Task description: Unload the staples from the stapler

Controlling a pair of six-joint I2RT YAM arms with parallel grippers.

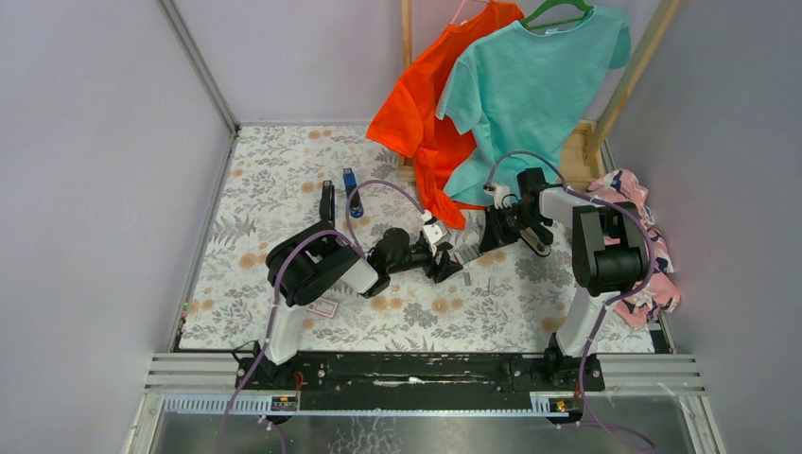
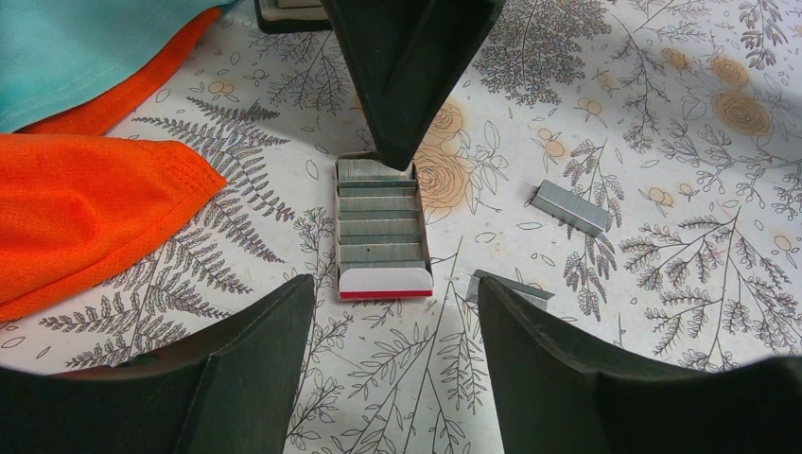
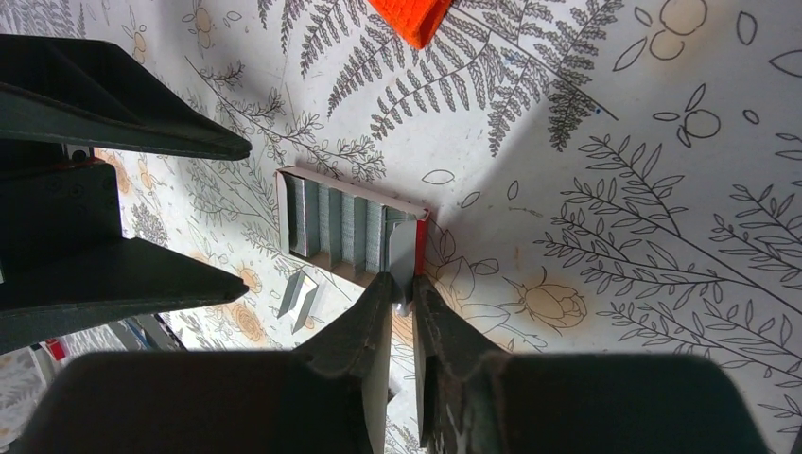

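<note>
A small box of staple strips with several rows and a red-edged end lies on the patterned table. My left gripper stands open beside it, its fingers framing the box's near end in the left wrist view. My right gripper has its fingertips close together at the red end, with a pale strip [image 3: 403, 248] at the tips; whether it is held I cannot tell. Loose staple strips [image 2: 569, 206] lie beside the box. The stapler is not clearly identifiable.
Orange [image 1: 426, 104] and teal [image 1: 530, 85] shirts hang at the back, their hems reaching the table near the box. Pink cloth [image 1: 653, 293] lies at the right edge. Two dark elongated objects [image 1: 353, 189] lie at the back left. The front middle table is mostly clear.
</note>
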